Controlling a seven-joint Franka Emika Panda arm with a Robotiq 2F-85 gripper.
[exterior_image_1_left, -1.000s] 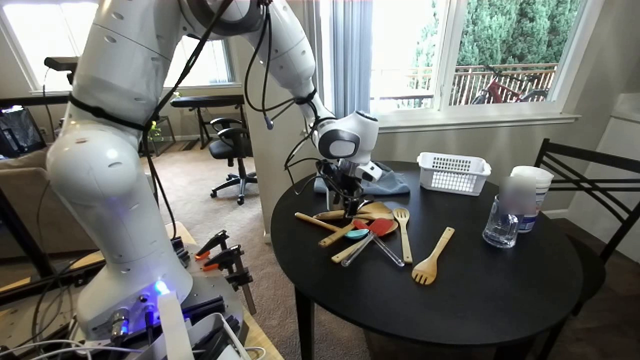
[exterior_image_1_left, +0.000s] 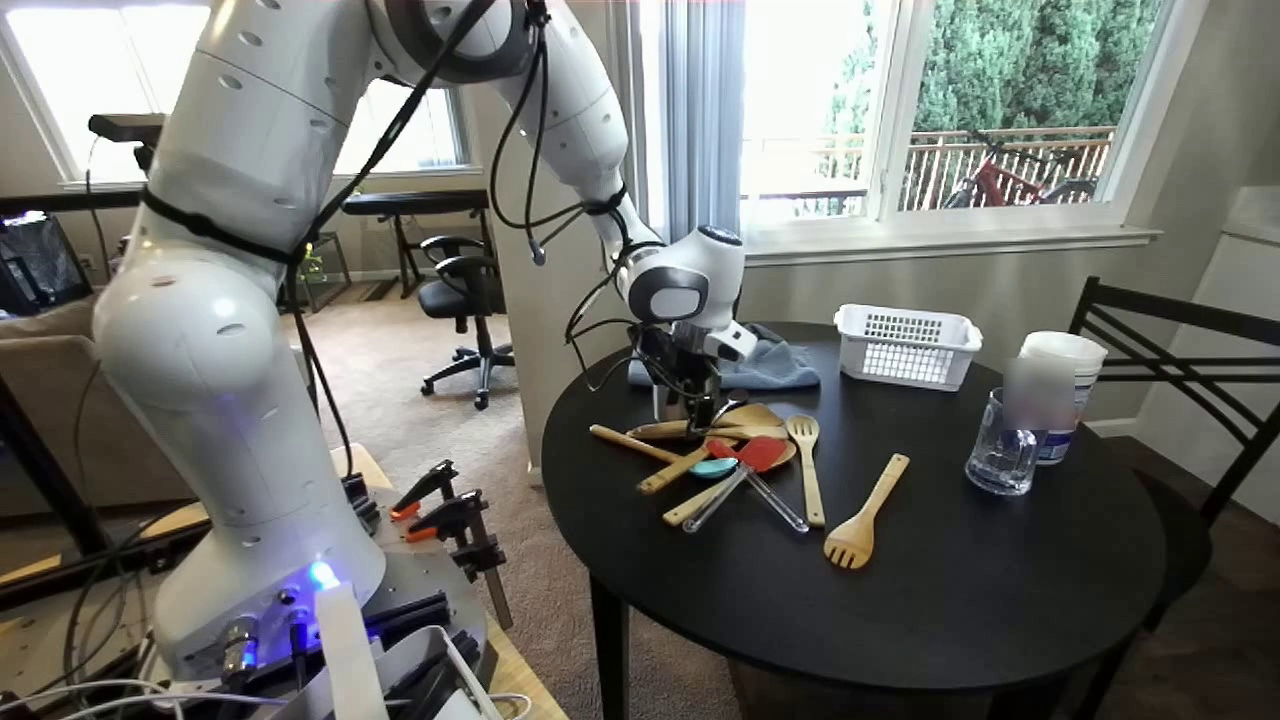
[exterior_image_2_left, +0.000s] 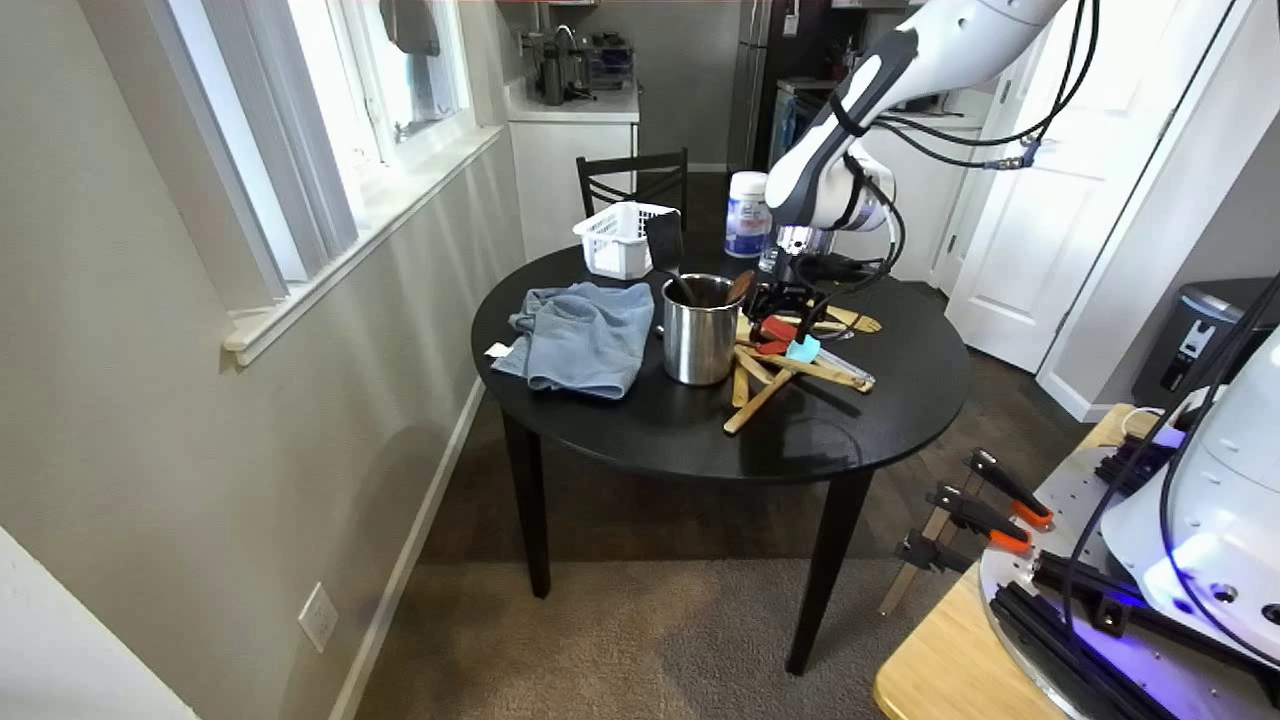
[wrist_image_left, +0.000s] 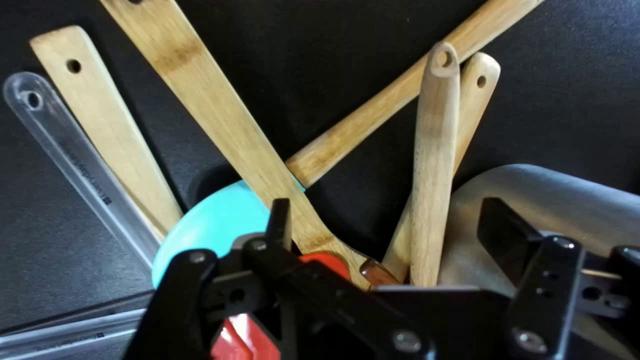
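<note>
Over the pile of utensils, my gripper stands open, its two dark fingers wide apart. Between and below them in the wrist view are a wooden handle (wrist_image_left: 435, 162) and, further left, a flat wooden handle (wrist_image_left: 234, 126) crossing a turquoise utensil head (wrist_image_left: 216, 216). Red utensil heads (exterior_image_1_left: 762, 452) lie in the pile too, partly hidden by the gripper in the wrist view. A steel pot (exterior_image_2_left: 701, 336) stands upright beside the pile, holding a black spatula (exterior_image_2_left: 665, 246) and a wooden utensil (exterior_image_2_left: 740, 287).
A blue-grey cloth (exterior_image_2_left: 588, 336) lies beside the pot. Toward the back are a white basket (exterior_image_1_left: 908, 346), a glass mug (exterior_image_1_left: 1002, 456) and a white tub (exterior_image_2_left: 747, 216). One wooden fork (exterior_image_1_left: 852, 538) lies apart. The table's front right is clear.
The wrist and gripper have shifted slightly left in exterior view 1. The utensils look unmoved.
</note>
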